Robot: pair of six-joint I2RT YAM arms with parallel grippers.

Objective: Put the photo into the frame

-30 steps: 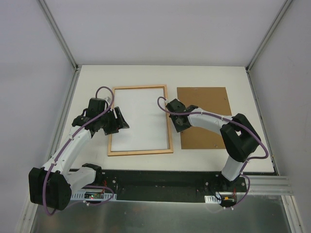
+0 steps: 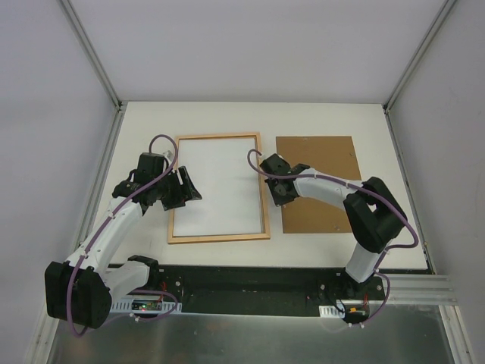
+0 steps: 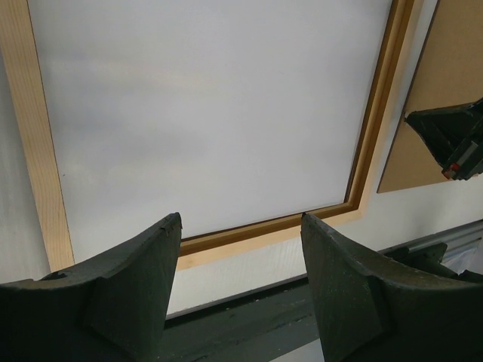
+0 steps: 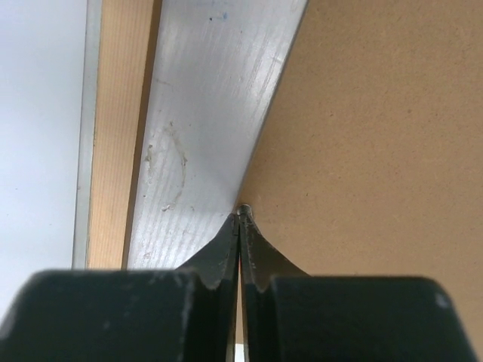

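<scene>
The wooden frame lies flat left of the table's middle, with a plain white area inside it. Whether that white is a sheet or the tabletop, I cannot tell. A plain brown board lies flat to the right of the frame, apart from it; no picture side shows. Over the lower left of the frame, my left gripper hangs open with nothing between its fingers. My right gripper is shut, its tips at the brown board's left edge. Nothing shows between them.
A narrow strip of white tabletop separates frame and board. Beyond both, the far part of the table is clear. The table's front edge lies close below the frame, with a dark gap past it.
My right gripper has shifted very slightly near the board's left edge. Its fingers closed there but missed the brown board and caught nothing. The left arm, the frame and the board stay where they were.
</scene>
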